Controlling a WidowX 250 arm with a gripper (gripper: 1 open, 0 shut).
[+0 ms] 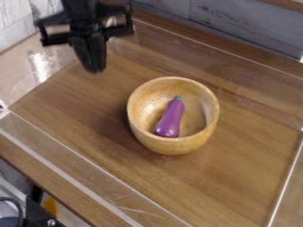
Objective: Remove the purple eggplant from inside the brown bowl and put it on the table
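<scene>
The purple eggplant (172, 119) lies inside the brown bowl (141, 134), its green stem end toward the far rim and its thick end toward the near side. The bowl stands upright on the table, right of the middle of the camera view. My black gripper (94, 64) hangs at the upper left, clear of the bowl and beyond its far left side. It is dark and blurred, so whether its fingers are apart or together does not show. The eggplant is apart from it.
Bare wooden table (83, 129) lies to the left of the bowl, with more free room in front and to the right. A raised edge (78, 163) runs along the lower left. Black cables (17, 209) sit in the bottom left corner.
</scene>
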